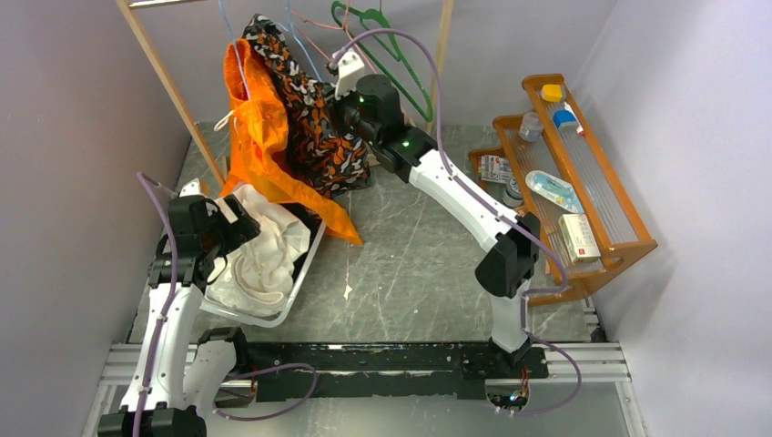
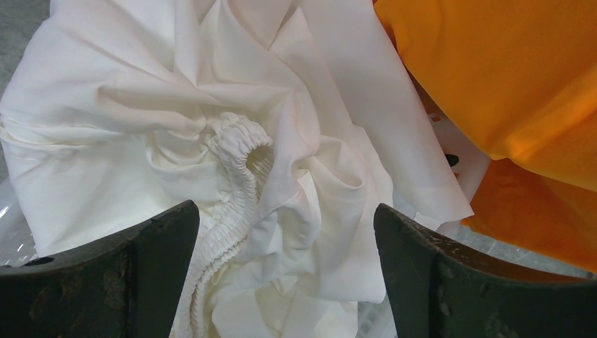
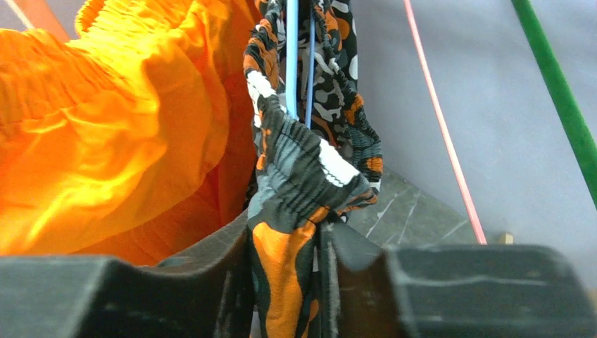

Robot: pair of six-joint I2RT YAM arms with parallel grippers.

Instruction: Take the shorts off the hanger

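Note:
Camouflage shorts (image 1: 309,137) in black, orange and white hang from a blue hanger (image 3: 291,63) beside orange shorts (image 1: 255,137). My right gripper (image 1: 339,105) is at the camouflage waistband; in the right wrist view the fabric (image 3: 281,274) lies between its fingers, which stand close around it, though how firmly is unclear. My left gripper (image 1: 241,218) stands open above white clothing (image 2: 176,120) in a basket, with nothing between its fingers.
A plastic basket (image 1: 306,273) sits under the hanging clothes. Empty green hangers (image 1: 401,64) and pink ones hang nearby. A wooden shelf (image 1: 628,246) with small items stands at the right. The middle floor is clear.

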